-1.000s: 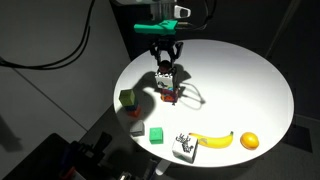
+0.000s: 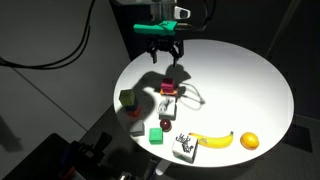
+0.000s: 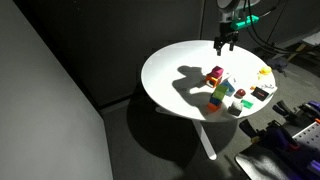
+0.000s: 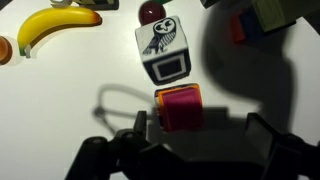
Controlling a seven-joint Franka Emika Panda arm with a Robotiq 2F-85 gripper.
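Note:
My gripper (image 2: pixel 165 58) stands open above the far part of the white round table, nothing between its fingers. In the wrist view a red block (image 4: pixel 181 108) with an orange edge lies below and between the spread fingers, apart from them. Just beyond it is a white cube with an owl picture (image 4: pixel 163 48), and a dark red ball (image 4: pixel 151 12) rests past the cube. From exterior view 1, these appear in a rough line toward the near edge: the red block (image 2: pixel 168 87), the white cube (image 2: pixel 168 107), then the ball (image 2: pixel 166 126).
A green-topped block (image 2: pixel 127 98) stands over coloured blocks at the left. Near the front edge are a grey block (image 2: pixel 137 128), a green block (image 2: pixel 156 135) and another patterned white cube (image 2: pixel 185 147). A banana (image 2: pixel 211 141) and an orange (image 2: pixel 250 140) lie right. The table's far right side is clear.
Earlier, the ball and white cube were stacked over the red block beneath my gripper. Now both lie on the table toward the front, the red block is uncovered, and my gripper is at about the same height.

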